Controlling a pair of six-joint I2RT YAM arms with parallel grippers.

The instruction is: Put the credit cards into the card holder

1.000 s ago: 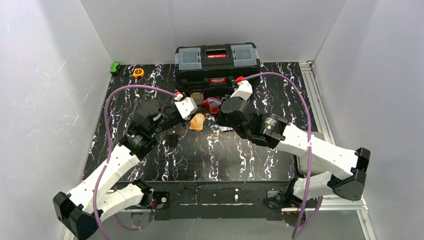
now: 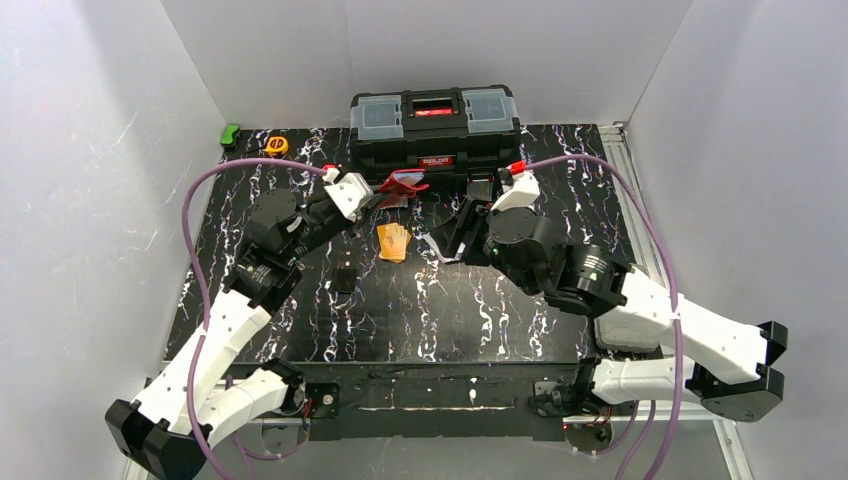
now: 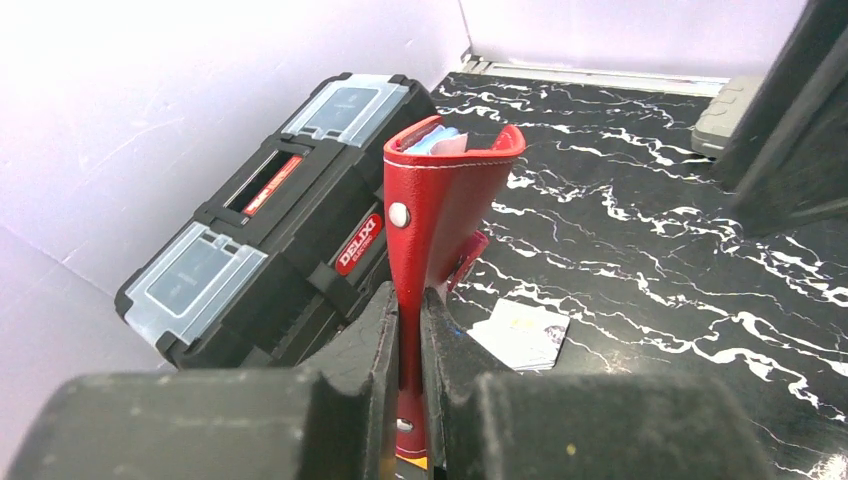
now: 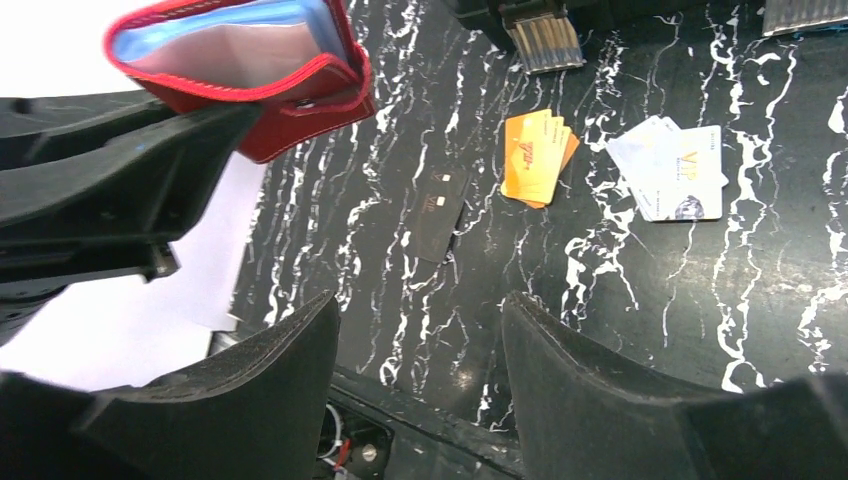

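My left gripper is shut on the edge of a red card holder (image 3: pixel 440 200), held upright above the table. Its mouth gapes, and something pale blue and white shows inside in the right wrist view. Apart from the holder, my right gripper stands open with nothing between its fingers. On the table lie orange cards (image 4: pixel 535 160), fanned in a small pile. To their right are white cards (image 4: pixel 680 175), also overlapping. A dark card (image 4: pixel 437 215) lies to the left of the orange ones.
A black toolbox (image 2: pixel 435 130) with clear lids stands at the back of the marble table. A yellow tape measure (image 2: pixel 276 147) and a green object (image 2: pixel 230 136) sit at the back left. The front middle of the table is clear.
Both grippers were close together at the card holder. My right gripper has since drawn away to the right, while the left has carried the holder back and left.
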